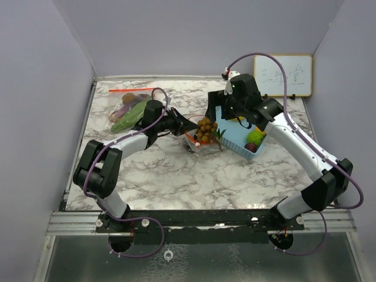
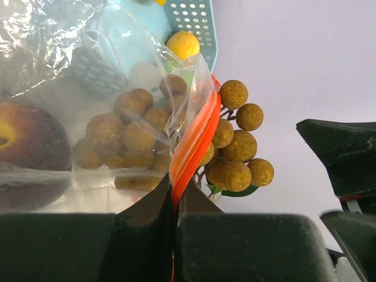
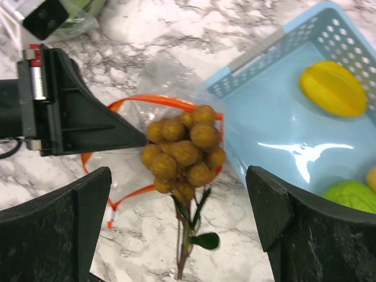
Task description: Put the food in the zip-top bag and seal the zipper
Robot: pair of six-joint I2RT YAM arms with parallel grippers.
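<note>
My left gripper (image 1: 191, 125) is shut on the orange-rimmed bag edge (image 2: 197, 138), holding the clear bag at the middle of the table. A bunch of brown longans (image 3: 183, 151) on a leafy stem sits in the bag's mouth, part inside and part outside, the stem (image 3: 182, 235) hanging out. A dark round fruit (image 2: 29, 141) also lies in the bag. My right gripper is open above the longans, nothing between its fingers.
A blue basket (image 1: 247, 150) right of the bag holds a yellow fruit (image 3: 332, 88), green items (image 3: 346, 197) and a red fruit. A filled bag of vegetables (image 1: 129, 111) lies at the back left. The front of the table is clear.
</note>
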